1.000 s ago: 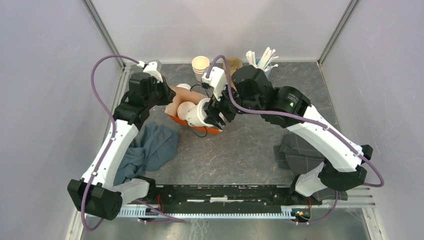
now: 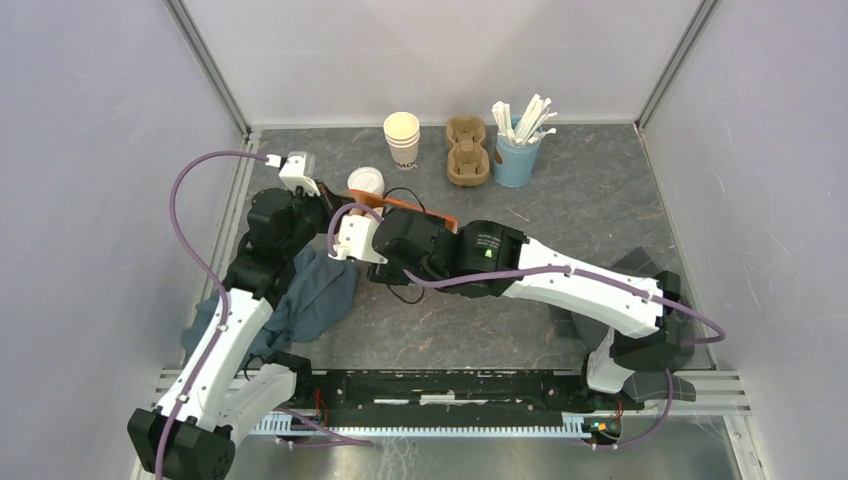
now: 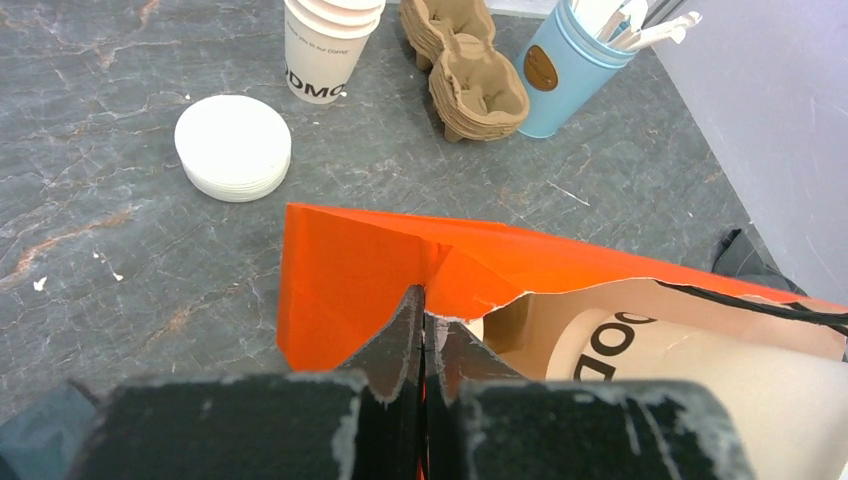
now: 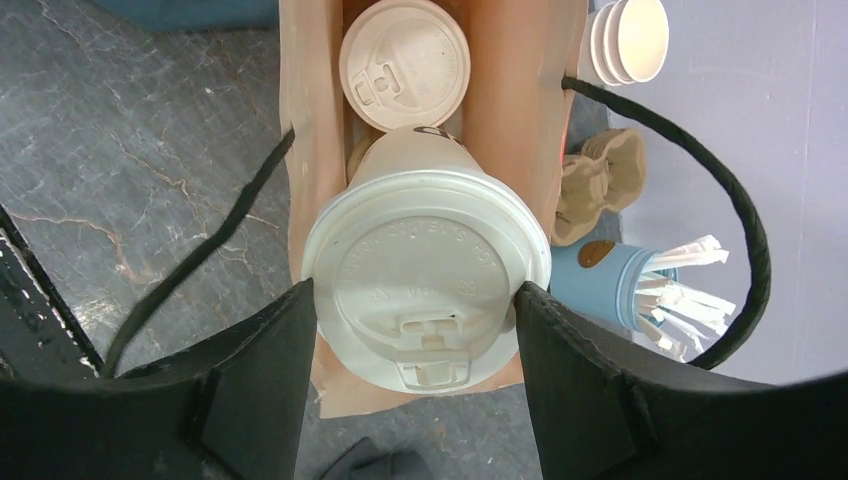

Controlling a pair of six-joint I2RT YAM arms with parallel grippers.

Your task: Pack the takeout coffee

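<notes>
In the right wrist view, a lidded white cup (image 4: 420, 260) is held between the fingers of my right gripper, shut around its lid. Its body reaches down into the open paper bag (image 4: 303, 200), orange outside and tan inside. Farther along in the bag sits a second lidded cup (image 4: 405, 65). At one corner of the bag, my left gripper is shut with the thin orange rim between its fingertips. From above, my right arm covers most of the bag (image 2: 440, 212) and the held cup.
Behind the bag stand white lids (image 2: 366, 180), stacked paper cups (image 2: 402, 140), cardboard carriers (image 2: 467, 150) and a blue bucket of wrapped sticks (image 2: 515, 160). A blue cloth (image 2: 320, 295) lies at left. Black cord handles (image 4: 745, 230) loop beside the bag. The front middle of the table is clear.
My right gripper has moved left and over the bag, bringing the cup from a tilted pose at its right side. My left gripper has shifted slightly, and the bag has turned.
</notes>
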